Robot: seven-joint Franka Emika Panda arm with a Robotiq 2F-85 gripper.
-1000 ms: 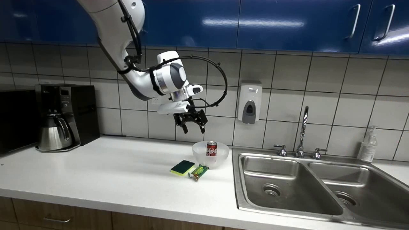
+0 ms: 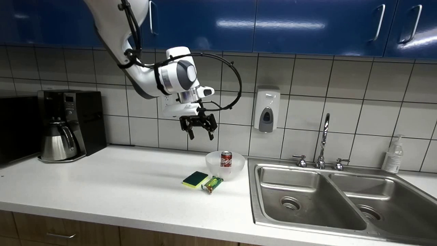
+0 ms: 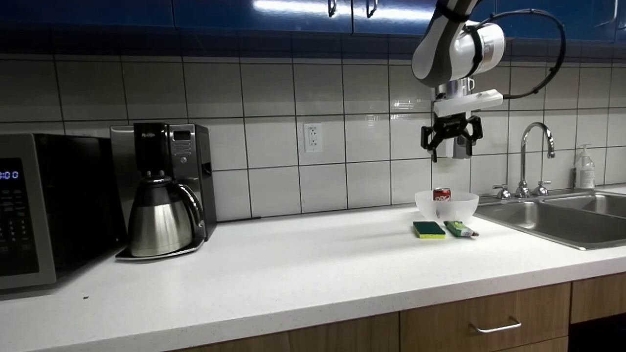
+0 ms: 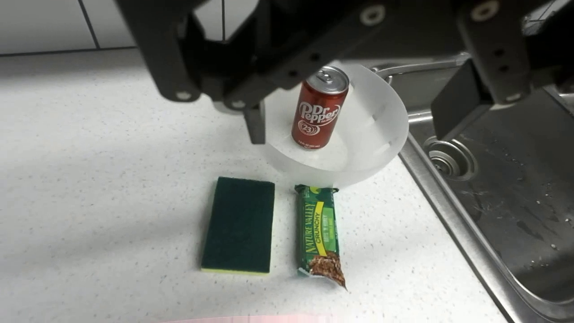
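My gripper [image 2: 201,136] hangs in the air above the counter, its fingers spread apart and nothing between them. In the wrist view one finger [image 4: 255,123] and the other finger [image 4: 458,102] stand wide of each other. A red Dr Pepper can [image 4: 318,110] stands inside a translucent white bowl [image 4: 384,145], below my gripper. In front of the bowl lies a green Nature Valley bar [image 4: 317,229]. Left of the bar is a dark green and yellow sponge [image 4: 239,226], flat on the counter.
A steel double sink [image 2: 254,192] borders the bowl on the right, with a faucet [image 2: 323,141] behind it. At the far left stands a coffee maker [image 3: 199,176] beside a microwave [image 3: 44,234]. The counter's middle [image 3: 293,264] is bare.
My gripper has moved a little up and to the left in the first exterior view. The can, bowl, sponge and bar lie as before.
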